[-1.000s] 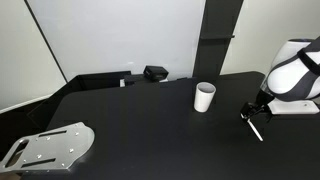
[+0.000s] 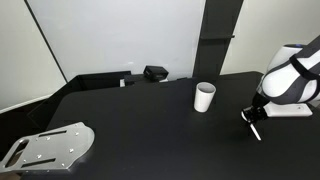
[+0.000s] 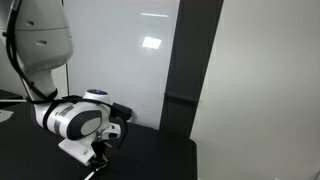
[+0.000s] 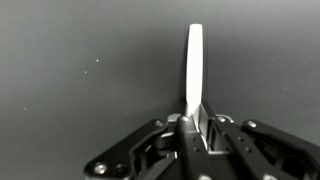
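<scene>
A slim white stick-like object point(image 4: 195, 65) points away from my gripper in the wrist view, its near end between the fingers. The gripper is shut on it, low over the black table. From exterior view 1 the same white object point(image 2: 255, 132) slants down from the gripper point(image 2: 247, 117) at the table's right side; whether it touches the surface I cannot tell. Left of the gripper, a white cup point(image 2: 204, 97) stands upright, apart from it. In exterior view 2 the white object point(image 3: 92, 175) shows only partly, at the bottom edge.
A grey metal plate with slots point(image 2: 48, 147) lies at the table's left front. Near the back edge sits a small black box point(image 2: 155, 73). Bare black table point(image 2: 150, 130) stretches between the plate and the gripper.
The arm and gripper have sunk slightly over the last second. The cup and metal plate have stayed where they were.
</scene>
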